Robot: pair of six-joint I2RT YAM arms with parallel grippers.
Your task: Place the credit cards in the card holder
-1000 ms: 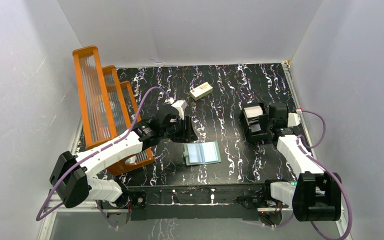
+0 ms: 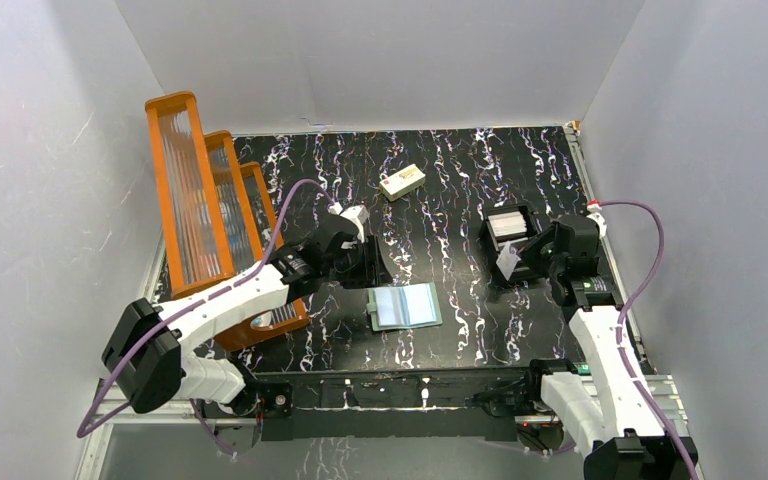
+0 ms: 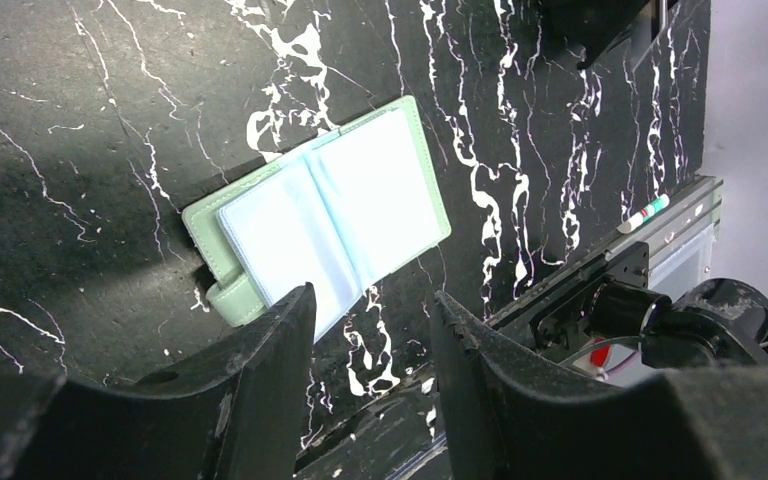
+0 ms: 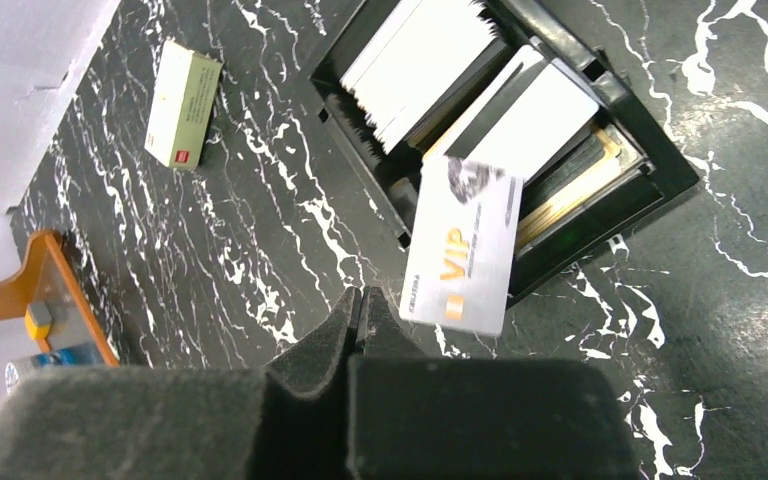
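The card holder (image 2: pixel 406 306), pale green with light-blue sleeves, lies spread flat on the table below my left gripper. In the left wrist view my left gripper is open and empty, above the front side of the holder (image 3: pixel 428 211). My right gripper is shut beside the black card box (image 4: pixel 672 176), with nothing visible between its fingertips. A white VIP card (image 4: pixel 463 250) slants across the near rim of that box. Its lower corner is close to the right finger, outside the fingers; whether they touch is unclear.
Inside the box stand a row of white cards (image 4: pixel 420 65), a white card with a dark stripe (image 4: pixel 540 115) and gold-edged cards (image 4: pixel 575 180). A small yellow-green carton (image 2: pixel 402 182) lies farther back. Orange-framed racks (image 2: pixel 215 215) fill the left side; the table between holder and box is clear.
My right gripper has drawn back from above the box. The card's face was not in sight about a second ago; now it shows. The left arm has shifted slightly.
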